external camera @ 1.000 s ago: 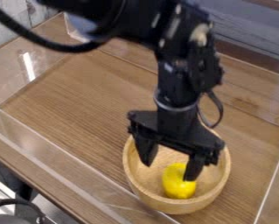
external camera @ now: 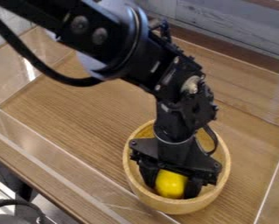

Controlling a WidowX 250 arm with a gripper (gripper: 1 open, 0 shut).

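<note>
A yellow object (external camera: pixel 170 183) lies inside a light wooden bowl (external camera: pixel 184 204) at the lower middle. My black gripper (external camera: pixel 172 175) reaches down into the bowl from above, its open fingers around the yellow object, partly hiding it. Whether the fingers touch it is unclear.
The wooden table (external camera: pixel 72 105) is clear to the left of the bowl and behind it. A white wall is at the top. A dark gap and a cable are at the lower left edge.
My gripper has moved down from above the bowl to inside it, around the yellow object, which is now more hidden.
</note>
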